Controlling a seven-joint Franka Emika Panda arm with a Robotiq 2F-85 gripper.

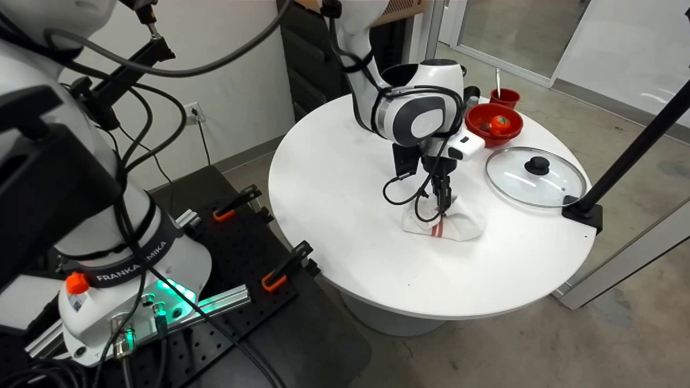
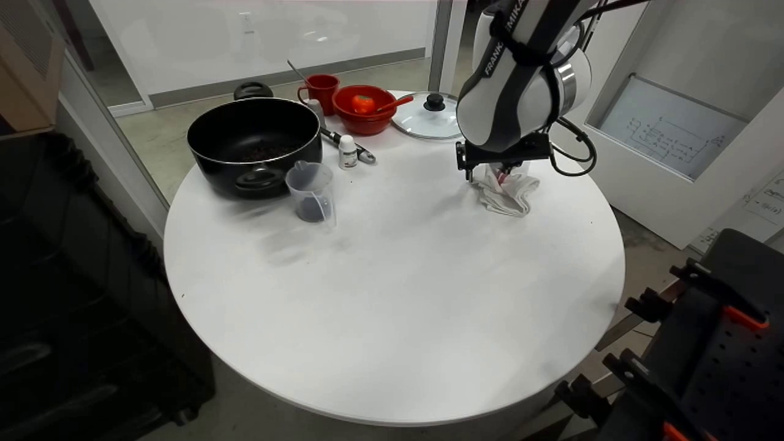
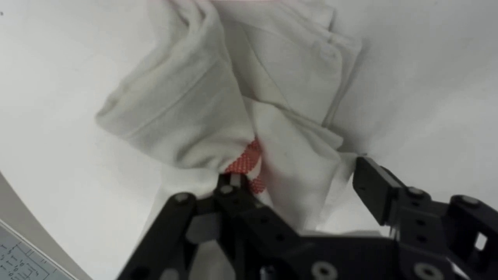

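A crumpled white cloth (image 3: 289, 70) with red stripes lies on the white table, filling much of the wrist view. My gripper stands open low over it, its two fingers set wide apart. One finger (image 3: 233, 181) presses close by the red stripe, while the other sits at the cloth's right edge; contact there is hard to tell. In exterior view 1 the cloth (image 1: 462, 223) spreads out beneath the fingers. Exterior view 2 shows the folded cloth (image 2: 507, 197) partly under the gripper, whose far finger is hidden.
A glass lid (image 1: 537, 171) and red bowls (image 1: 475, 123) with a tomato (image 1: 499, 124) are right of the arm. A black pot (image 2: 253, 147), a clear measuring jug (image 2: 312, 192), a small white bottle (image 2: 347, 152) and a red mug (image 2: 321, 89) stand together. The near table is clear.
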